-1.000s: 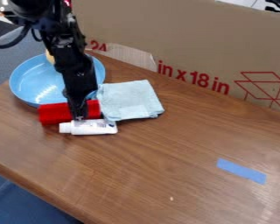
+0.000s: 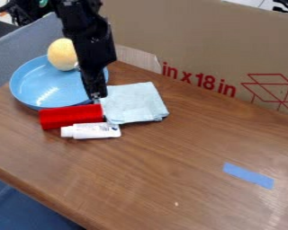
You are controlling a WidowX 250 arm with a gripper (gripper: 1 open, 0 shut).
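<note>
The black gripper (image 2: 97, 92) hangs over the right side of a blue plate (image 2: 40, 87), just above the right end of a red cylinder (image 2: 68, 116) and beside a folded pale cloth (image 2: 136, 102). It looks shut; I see nothing held in it, though its tips are small and dark. A yellow round object (image 2: 61, 56) sits at the back of the plate. A white tube (image 2: 90, 131) lies in front of the red cylinder.
A cardboard box (image 2: 207, 45) stands along the back of the wooden table (image 2: 171, 180). A strip of blue tape (image 2: 247, 175) lies at the right. The front and right of the table are otherwise clear.
The gripper has risen and moved back and right from over the red cylinder and tube, uncovering more of the yellow object. The objects on the table look unmoved.
</note>
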